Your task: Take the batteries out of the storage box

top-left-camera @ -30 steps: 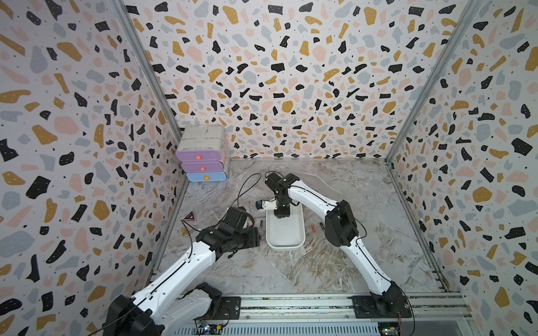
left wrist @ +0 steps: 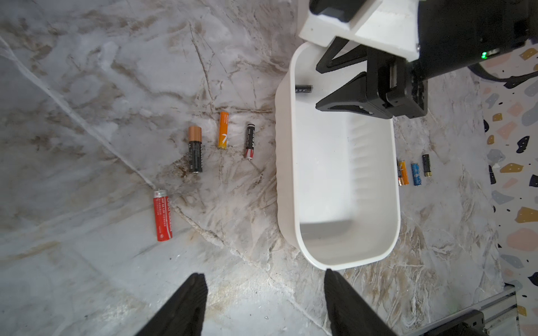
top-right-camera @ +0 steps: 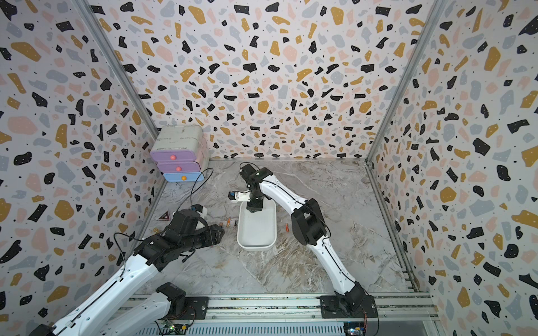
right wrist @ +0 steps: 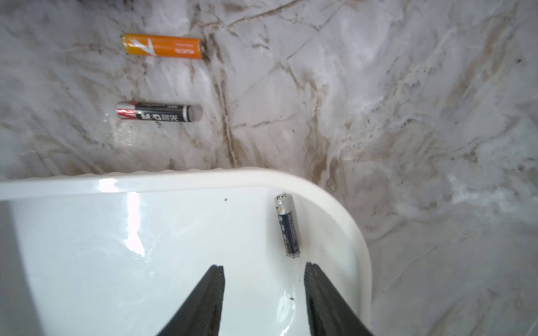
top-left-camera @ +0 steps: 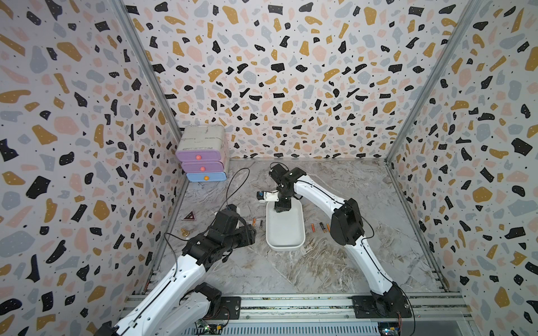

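A white storage box (left wrist: 291, 212) holds one dark battery (right wrist: 288, 226) with a silver end, lying by its far left corner. Over the far end of that box hangs my right gripper, its fingers apart and the battery just ahead of them. My left gripper is left of the box, fingers apart, nothing between them. On the table left of the box lie a red battery (left wrist: 163, 217), a copper-topped black battery (left wrist: 195, 150), an orange battery (left wrist: 223, 130) and a black-and-red battery (left wrist: 250, 141).
Right of the box lie an orange battery (left wrist: 402, 173), a blue one (left wrist: 415, 174) and a black one (left wrist: 426, 165). A drawer unit (top-left-camera: 203, 154) stands at the back left. The table's right side is otherwise free.
My right gripper has moved toward the back of the box. The left arm has drawn slightly left, away from the box.
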